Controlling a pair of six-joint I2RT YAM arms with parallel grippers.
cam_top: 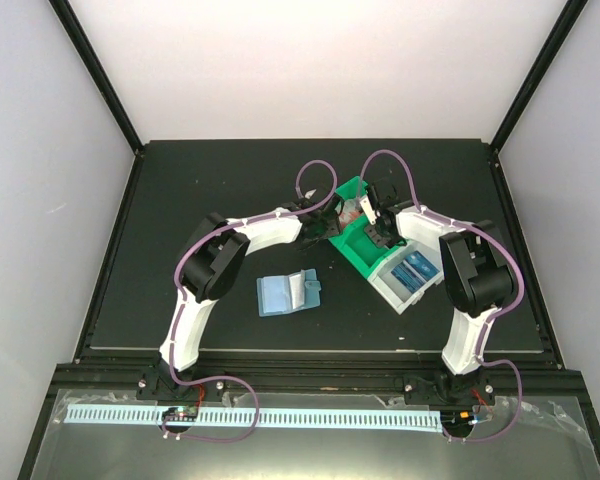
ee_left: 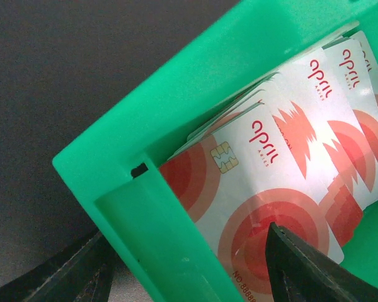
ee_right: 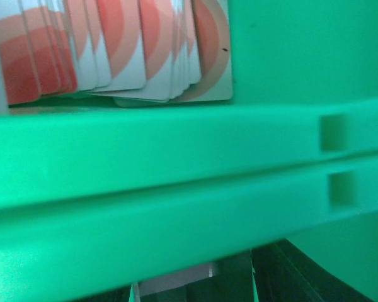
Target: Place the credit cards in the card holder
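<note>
Red-and-white credit cards [ee_left: 261,148] lie fanned and overlapping inside a green bin [ee_left: 195,60] in the left wrist view. My left gripper is open, with its fingers [ee_left: 309,270] apart on either side of the bin's end wall; part of a card shows between them. In the right wrist view, more of the cards [ee_right: 120,47] lie beyond two green walls side by side. Below those walls my right gripper stands with its fingers apart and mostly hidden. A light-blue folded piece [cam_top: 288,293], seemingly the card holder, lies on the table in the top view.
A white bin [cam_top: 396,301] with blue items [cam_top: 415,270] adjoins the green ones at front right. The black table [cam_top: 200,180] is bare at the far left and around the blue piece.
</note>
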